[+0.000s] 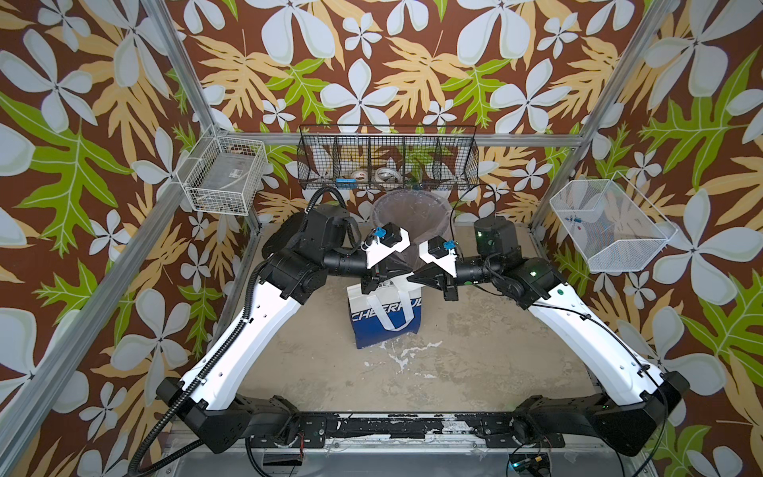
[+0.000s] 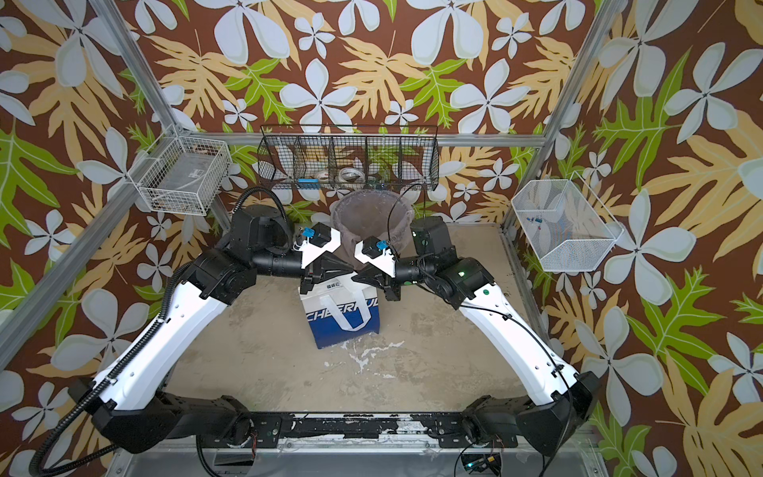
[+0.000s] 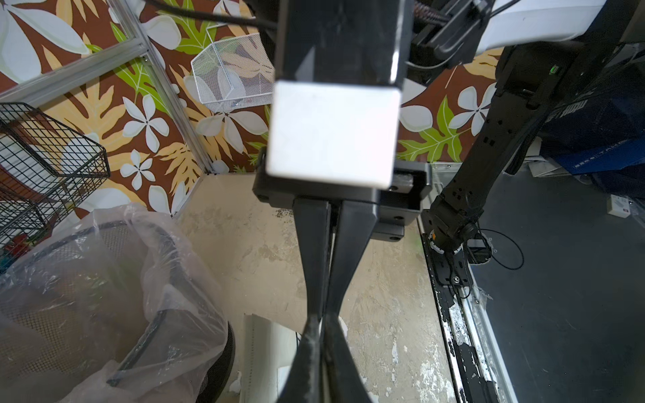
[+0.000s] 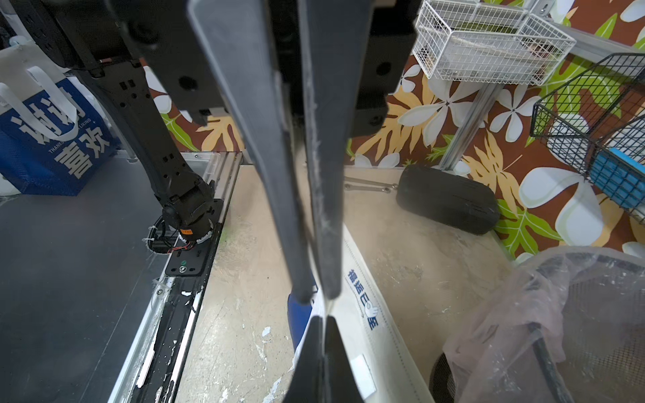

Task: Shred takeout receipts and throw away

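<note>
My two grippers meet almost tip to tip above the blue-and-white takeout bag (image 1: 384, 321), which lies on the table. The left gripper (image 1: 399, 273) has its fingers close together; how firmly they press cannot be told. Opposite it, the right gripper (image 1: 417, 277) is shut. In the right wrist view a thin pale edge of the white receipt (image 4: 328, 307) shows between the two sets of fingertips, seen nearly edge-on. How much paper hangs there is hidden by the fingers. Behind them stands the bin (image 1: 403, 218), lined with a clear bag.
A black wire rack (image 1: 387, 159) hangs on the back wall, with white wire baskets (image 1: 226, 173) at the sides. A dark rounded object (image 4: 446, 199) lies at the back left. The front of the table is free of objects.
</note>
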